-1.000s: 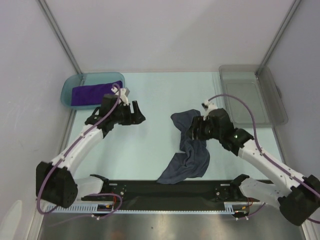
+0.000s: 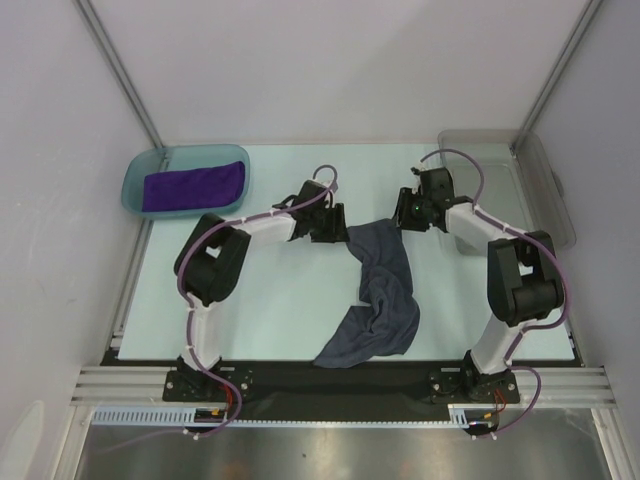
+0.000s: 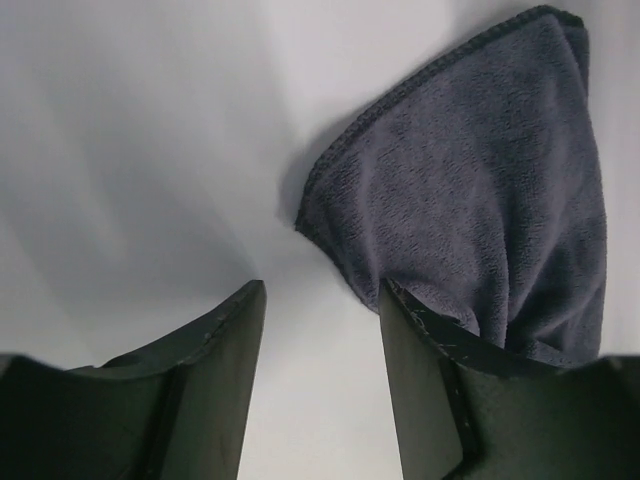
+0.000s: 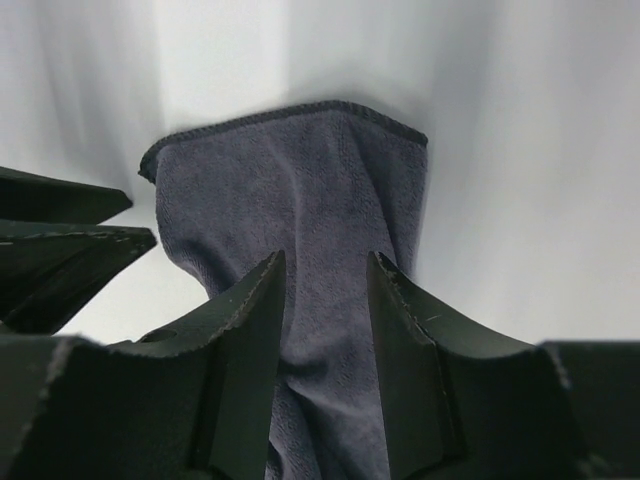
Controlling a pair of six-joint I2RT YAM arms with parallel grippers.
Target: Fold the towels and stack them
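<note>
A dark grey towel (image 2: 385, 300) lies loosely crumpled across the middle front of the table. My left gripper (image 2: 332, 232) hovers at its upper left corner; in the left wrist view the parted fingertips (image 3: 322, 296) are just short of that corner. My right gripper (image 2: 400, 215) is over the upper right corner; in the right wrist view its parted fingers (image 4: 225, 350) hang above the towel (image 4: 330, 210), with nothing visibly held. The left gripper's dark fingers also show at the left of that view.
A blue bin (image 2: 134, 197) holding a folded purple towel (image 2: 193, 185) sits back left. An empty grey bin (image 2: 496, 175) stands back right. The table left of the grey towel is clear.
My left gripper has moved right to the towel's upper left corner. My right gripper has moved toward the back, to the upper right corner. The towel looks unchanged.
</note>
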